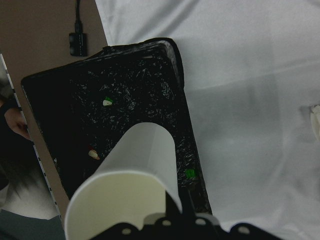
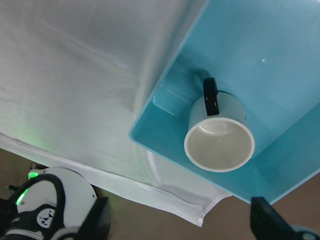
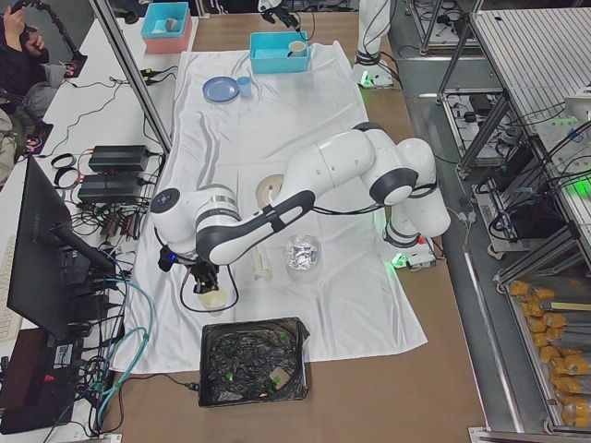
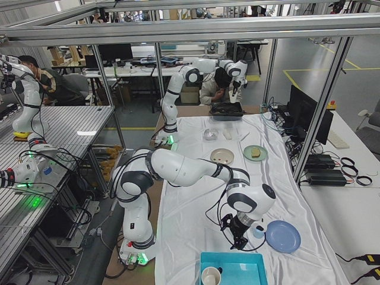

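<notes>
A white cup [image 1: 137, 160] fills the lower middle of the left wrist view, held in my left gripper [image 3: 203, 281], above the cloth near a black lined tray [image 3: 254, 365]. My right gripper is open above a blue bin [image 4: 231, 261], where a white mug with a black handle [image 2: 217, 140] lies inside, apart from the fingers.
A blue plate [image 4: 283, 236], a blue cup [image 3: 244, 86], a green plate [image 4: 255, 152], a beige plate [image 4: 222, 156] and a clear crumpled item [image 3: 302, 251] rest on the white cloth, whose middle is fairly clear.
</notes>
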